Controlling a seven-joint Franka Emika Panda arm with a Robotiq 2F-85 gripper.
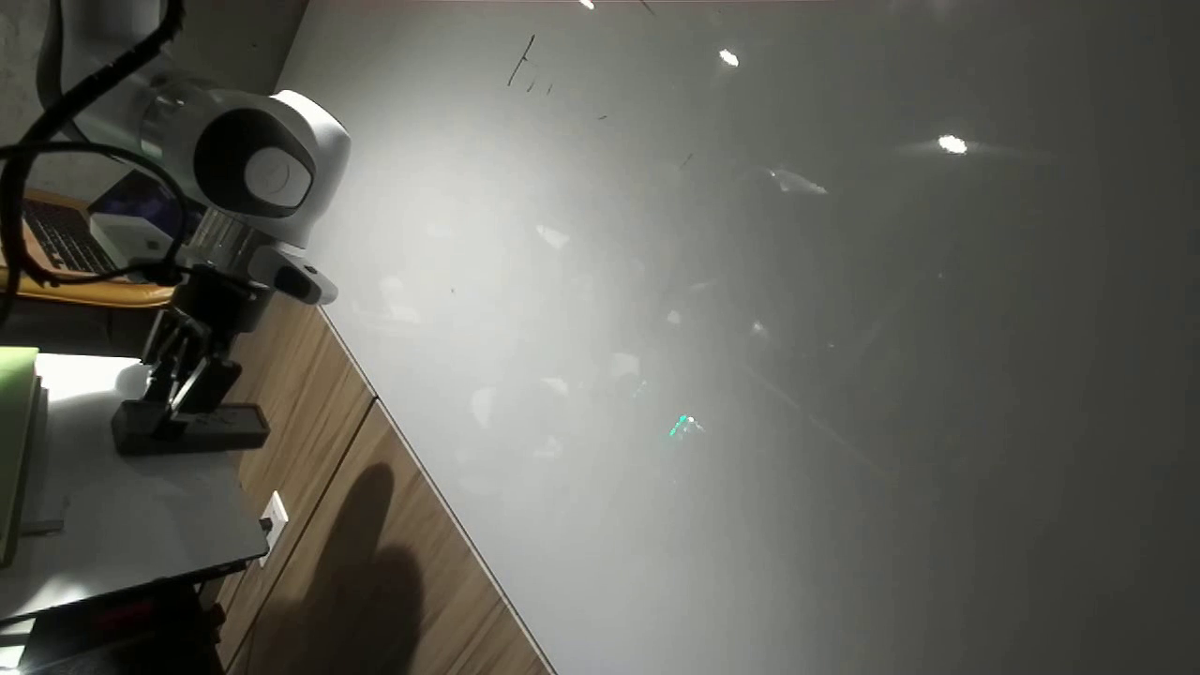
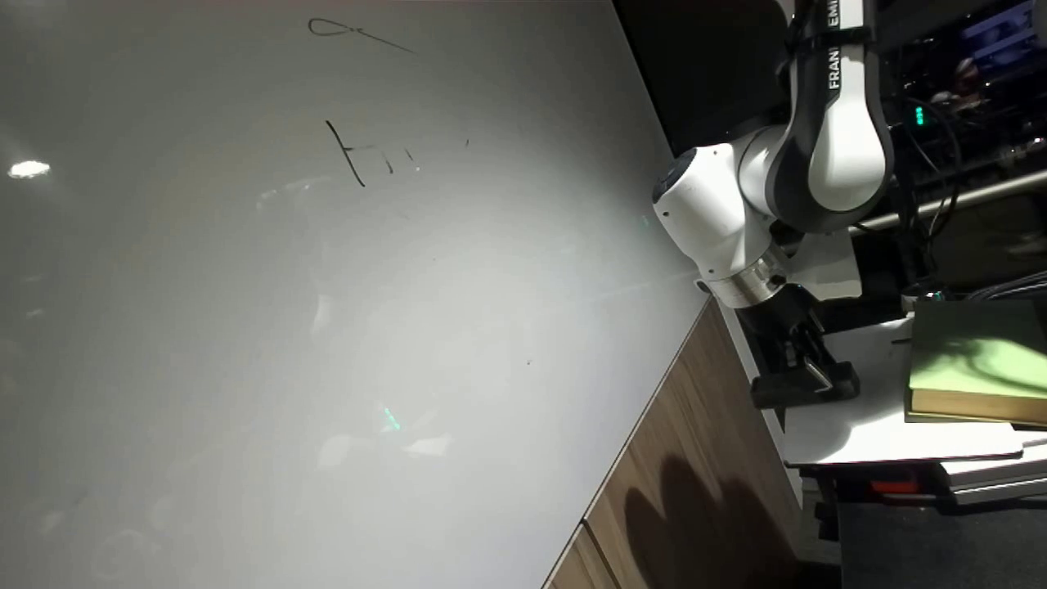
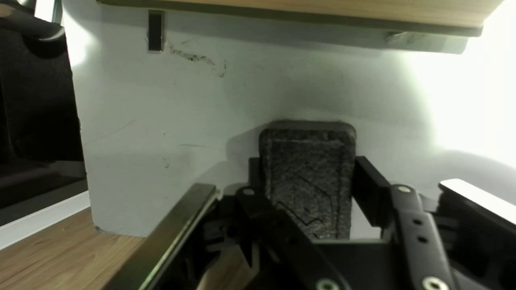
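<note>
A dark block that looks like a whiteboard eraser is at the outer end of the grey-white tabletop, partly out past its edge in exterior view 1. My gripper is shut on it, pointing down. In the wrist view the eraser's worn, fuzzy dark face is between the two black fingers. Whether it touches the tabletop, I cannot tell. The big whiteboard bears a few thin black strokes, a looped line and a small green reflection.
Close to the gripper, a green book lies on the tabletop. A wooden panel runs below the whiteboard, with a white socket on it. A laptop sits behind the arm. In front of the whiteboard the space is clear.
</note>
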